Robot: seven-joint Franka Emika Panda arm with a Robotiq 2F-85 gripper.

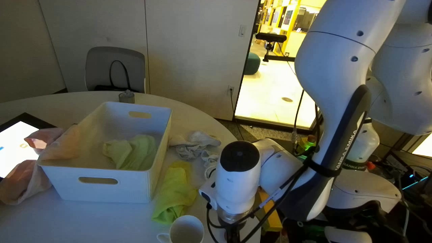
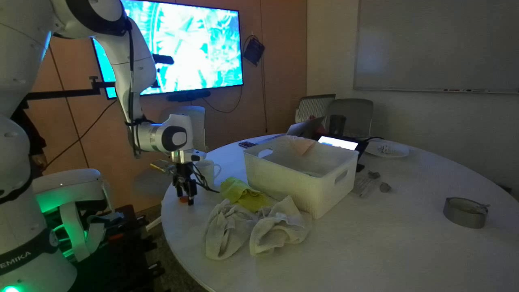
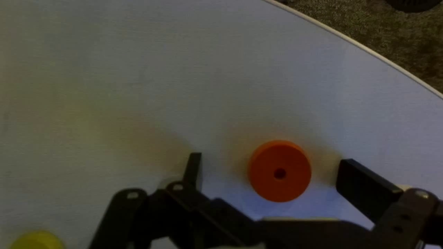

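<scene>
An orange disc (image 3: 280, 171) with a small hole in its middle lies on the white table near its edge. My gripper is open around it in the wrist view, one dark fingertip on either side and a gap to each. In exterior view 2 the gripper (image 2: 187, 197) points straight down, low over the table, with a bit of the orange disc (image 2: 183, 199) showing by the fingers. In exterior view 1 the arm's own wrist hides the disc and the fingertips.
A white mug (image 1: 186, 230) stands close by the gripper. Yellow-green cloth (image 1: 176, 192) and grey cloths (image 1: 195, 143) lie beside the white bin (image 1: 97, 194), which holds a pale green cloth (image 1: 135, 152). Something yellow (image 3: 36, 240) shows at the wrist view's lower left corner.
</scene>
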